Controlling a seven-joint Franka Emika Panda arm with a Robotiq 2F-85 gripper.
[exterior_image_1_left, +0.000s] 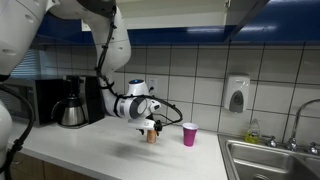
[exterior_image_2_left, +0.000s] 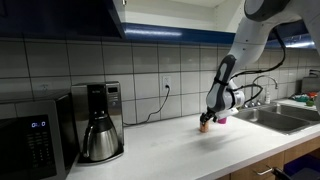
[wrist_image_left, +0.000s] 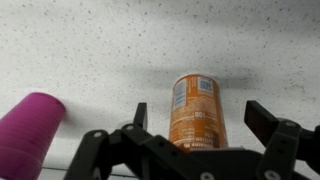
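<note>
An orange-labelled bottle (wrist_image_left: 197, 125) with a pale band stands on the white counter (exterior_image_1_left: 100, 150). Up close, it shows between the two dark fingers of my gripper, with a gap on both sides. The gripper is open and holds nothing. In exterior view 1 the bottle (exterior_image_1_left: 151, 137) is small, right under the gripper; exterior view 2 also has the bottle (exterior_image_2_left: 204, 126) right under the gripper, near the sink. Its lower part is cut off by the gripper body in the wrist view.
A purple cup (exterior_image_1_left: 189, 134) stands to the right of the bottle, close to the gripper's side. Further right is a sink (exterior_image_1_left: 262, 160). A steel jug (exterior_image_2_left: 101, 138) and a black microwave (exterior_image_2_left: 36, 138) occupy the other end. The counter between is clear.
</note>
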